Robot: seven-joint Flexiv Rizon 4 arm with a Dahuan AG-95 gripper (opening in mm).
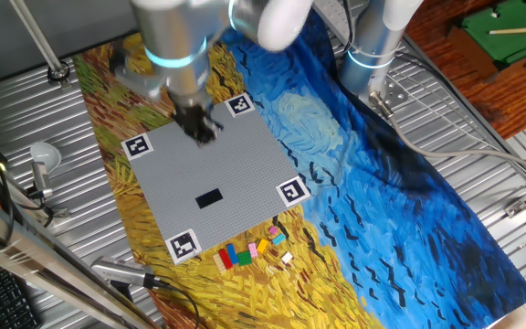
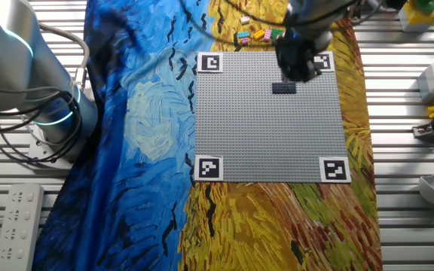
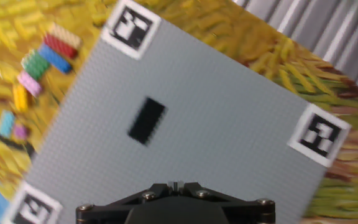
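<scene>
A black brick (image 1: 209, 198) lies on the grey baseplate (image 1: 176, 174), which carries a printed marker at each corner. The wrist view shows the same black brick (image 3: 146, 121) ahead of my gripper, whose fingertips meet with nothing visible between them. Exterior view 1 has the gripper (image 1: 206, 139), blurred, above the far part of the plate, well apart from the brick. Beyond the plate's edge lie several coloured bricks: red (image 3: 60, 46), blue (image 3: 55, 58), green (image 3: 35, 65), pink (image 3: 30, 83) and yellow (image 3: 20, 98) among them.
Bare plate surrounds the black brick. A painted cloth (image 1: 363, 210) covers the table. A camera-like device (image 1: 124, 273) stands near the plate's left corner, and my own arm (image 1: 373, 57) rises at the back right. A white ladle (image 2: 432, 188) rests on the table's slats.
</scene>
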